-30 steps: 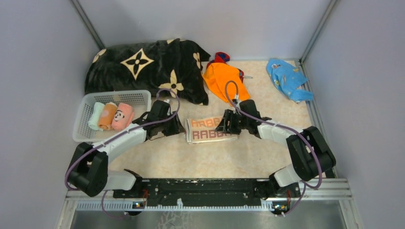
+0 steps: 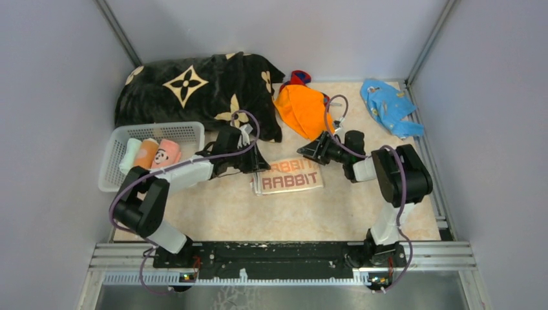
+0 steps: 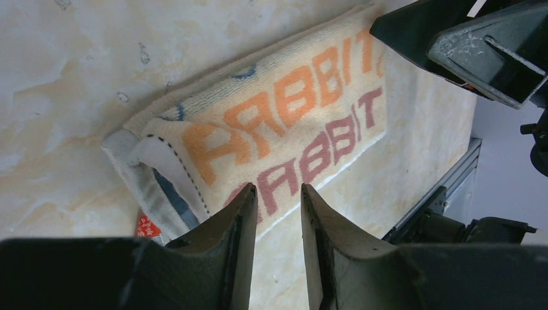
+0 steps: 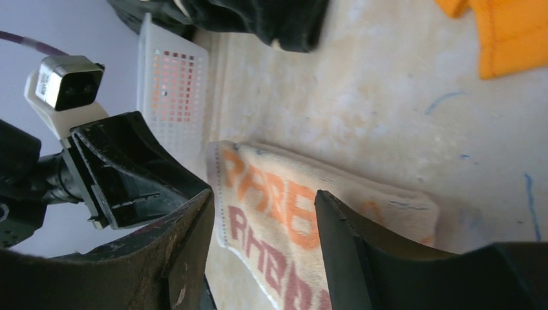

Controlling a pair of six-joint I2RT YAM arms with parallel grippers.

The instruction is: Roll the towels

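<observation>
A cream towel (image 2: pixel 291 183) lettered RABBIT in orange and dark red lies folded flat on the table's middle. Over its far left corner is my left gripper (image 2: pixel 260 169); in the left wrist view its fingertips (image 3: pixel 247 197) are parted, with the towel below and nothing gripped. At the towel's far right end is my right gripper (image 2: pixel 306 155), fingers wide apart in the right wrist view, the towel (image 4: pixel 297 213) showing between and beyond them. A turned-up corner with dark stitching shows on the towel's left end (image 3: pixel 171 158).
A grey basket (image 2: pixel 184 130) at the left holds rolled towels (image 2: pixel 147 156). Behind lie a black patterned blanket (image 2: pixel 187 87), an orange cloth (image 2: pixel 307 111) and a blue cloth (image 2: pixel 389 108). The table's front strip (image 2: pixel 271 219) is clear.
My left gripper has moved right, over the towel's left end. The right gripper moved away from the front. The towel stays in place.
</observation>
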